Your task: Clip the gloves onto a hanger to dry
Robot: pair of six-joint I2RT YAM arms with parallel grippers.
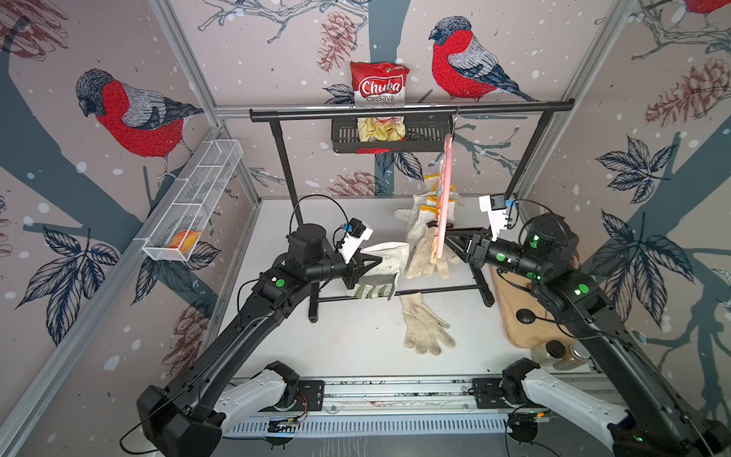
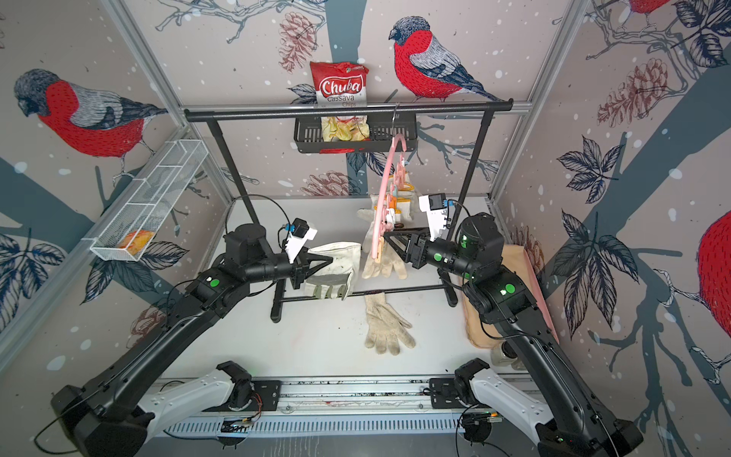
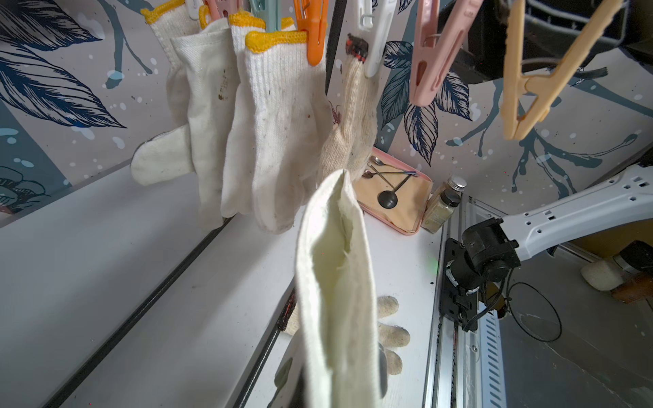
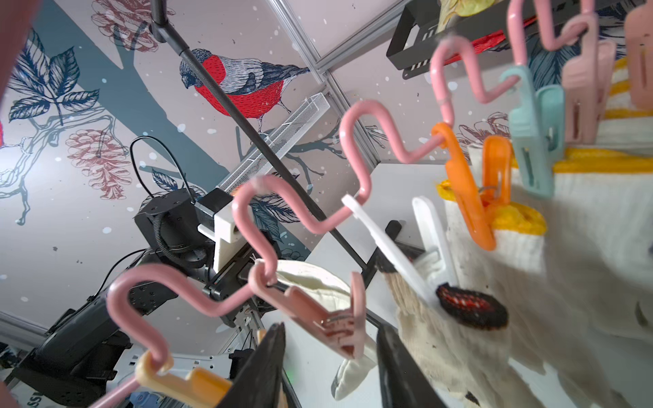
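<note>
A white glove with grey stripes [image 1: 378,289] hangs from my left gripper [image 1: 374,263], which is shut on its cuff. In the left wrist view the cuff [image 3: 304,272] gapes toward the right arm's side, covering the fingers. The pink hanger [image 1: 444,175] hangs edge-on from the rail, lined with coloured clips. My right gripper is open at the hanger's near end, its fingers on either side of an empty pink clip [image 4: 313,309]; contact cannot be told. Several gloves [image 3: 279,122] hang from clips further along. Another glove [image 1: 424,323] lies on the table.
An empty peach clip [image 3: 530,95] hangs beside the pink one. The black rack rail [image 1: 304,114] spans above, with a lower bar [image 1: 342,298] near the table. A tan tray [image 1: 517,320] and jars [image 1: 548,352] stand at right. The table's left is clear.
</note>
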